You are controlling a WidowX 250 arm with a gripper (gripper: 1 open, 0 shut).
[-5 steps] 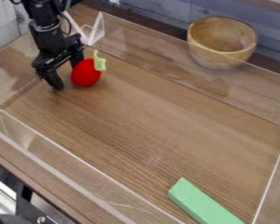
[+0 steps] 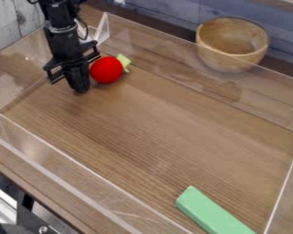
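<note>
The black gripper (image 2: pixel 51 78) hangs low over the left part of the wooden tray, its fingers pointing down near the floor. It looks shut, with nothing clearly between the fingertips. Just right of it lies a red round object (image 2: pixel 106 69) with a light green piece (image 2: pixel 124 63) at its right side, perhaps a stem or leaves. Whether the gripper touches the red object is hard to tell.
A wooden bowl (image 2: pixel 230 42) stands at the back right. A green block (image 2: pixel 212 210) lies at the front right. The middle of the tray (image 2: pixel 161 137) is bare; its wall runs along the left behind the gripper.
The red object has moved right, and its green piece has turned. The gripper has shifted slightly since, and the red object now sits a little higher in the view.
</note>
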